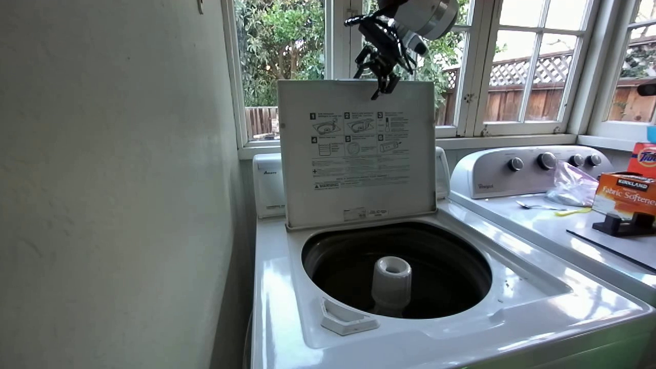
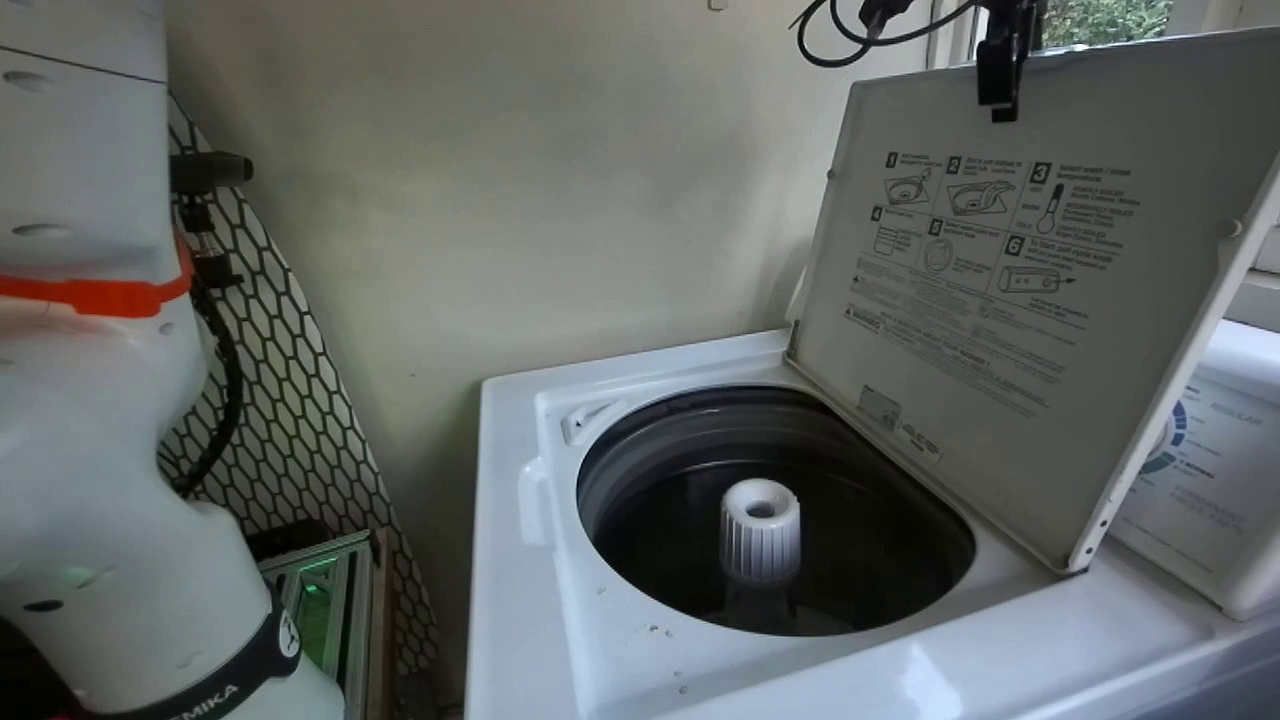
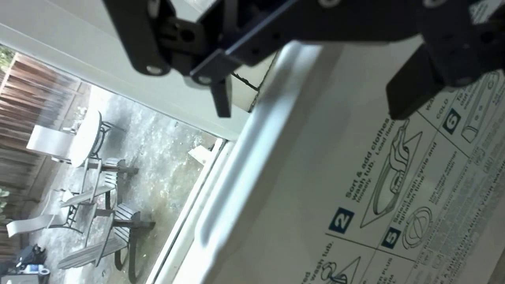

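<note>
The washer's white lid (image 1: 360,154) stands raised, its printed inner face turned toward the open tub (image 1: 332,270). At the lid's top edge is my black gripper (image 1: 367,85), pointing downward. In the wrist view the fingers of the gripper are spread wide, and the lid's rounded edge (image 3: 255,156) runs between them. One finger (image 3: 221,97) is on the window side and the other is over the printed face. Whether either finger touches the lid cannot be told. Exterior view 2 shows only a black finger (image 2: 999,78) in front of the lid's upper part.
Windows (image 1: 280,49) stand close behind the lid, and a bare wall (image 1: 123,184) is on the left. To the right, the second machine (image 1: 486,172) carries a plastic bag (image 1: 572,184) and an orange softener box (image 1: 624,193). The tub has a white agitator (image 1: 391,280).
</note>
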